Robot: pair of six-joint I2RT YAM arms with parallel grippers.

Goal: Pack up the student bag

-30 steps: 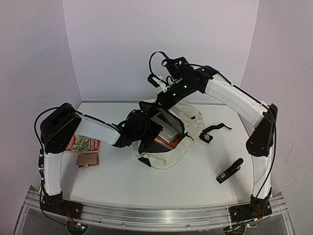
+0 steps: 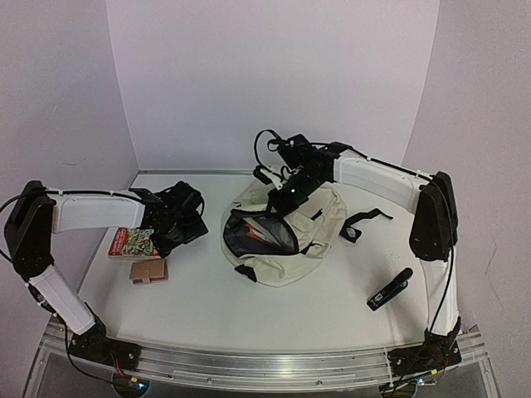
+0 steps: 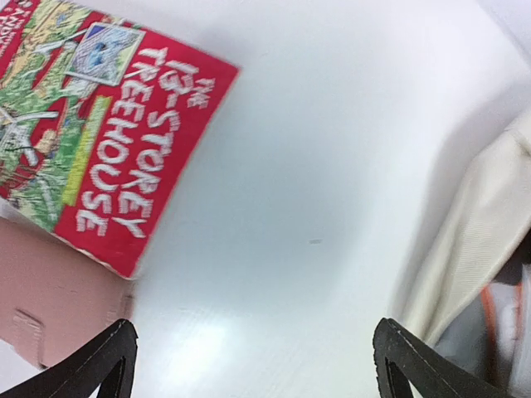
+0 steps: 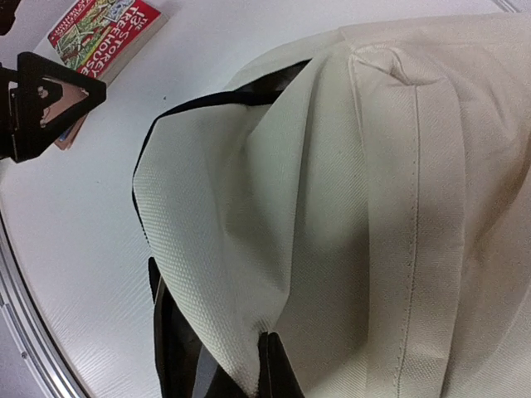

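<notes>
The cream and black bag (image 2: 278,265) lies mid-table, an orange item visible inside its dark opening. My right gripper is shut on the bag's cream fabric. My left gripper (image 2: 191,232) hangs left of the bag with its fingers apart and nothing visible between them. Beneath and left of it lie a red book, The 13-Storey Treehouse (image 3: 149,141), and a pink wallet-like item (image 3: 58,290), also in the top view at the left.
A black stapler-like object (image 2: 388,290) lies at the front right. A black strap-like item (image 2: 361,222) is right of the bag. The front middle of the table is clear.
My left gripper has withdrawn leftward from the bag's opening. My right gripper has come down with the bag's fabric, and less of the contents shows.
</notes>
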